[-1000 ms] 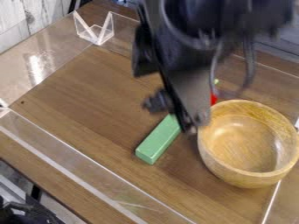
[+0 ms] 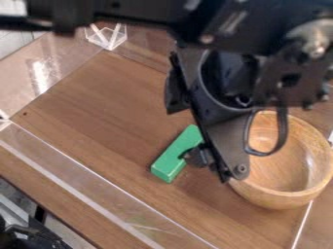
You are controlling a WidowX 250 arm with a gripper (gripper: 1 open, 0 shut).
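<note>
A green rectangular block (image 2: 172, 160) lies flat on the wooden surface in the middle of the camera view. My gripper (image 2: 215, 160) is lowered over the block's upper right end, with its dark fingertips at or beside it. Whether anything is between them cannot be made out. A wooden bowl (image 2: 289, 180) sits to the right, partly behind my gripper.
The wooden surface (image 2: 97, 117) is clear on the left, bordered by clear plastic edging (image 2: 92, 195). A clear plastic holder (image 2: 107, 35) stands at the top left.
My gripper has come down toward the green block and now covers more of the bowl's left part. The block and bowl look to be in the same places.
</note>
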